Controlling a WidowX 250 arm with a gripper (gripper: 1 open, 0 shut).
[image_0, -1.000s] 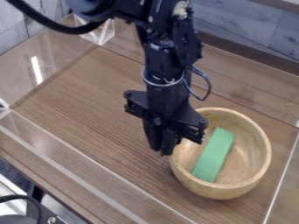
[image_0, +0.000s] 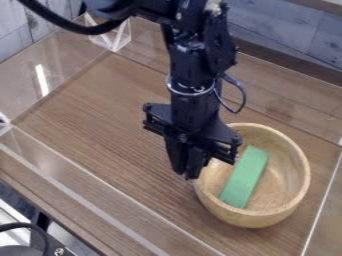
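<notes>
My gripper (image_0: 189, 168) hangs low over the middle of the wooden table, its fingertips at the left rim of a round tan bowl (image_0: 283, 205). A green rectangular block (image_0: 242, 180) lies inside the bowl, to the right of the fingertips. The fingers are dark and overlap in this view, so whether they are open or shut, or touch the rim, is hard to make out.
Bare tabletop (image_0: 90, 136) stretches to the left and behind the arm. Clear plastic pieces stand at the left and back edges. A dark cable lies at the bottom left corner, and a grey wall runs along the back.
The gripper has shifted very slightly; the bowl and the green block look unmoved.
</notes>
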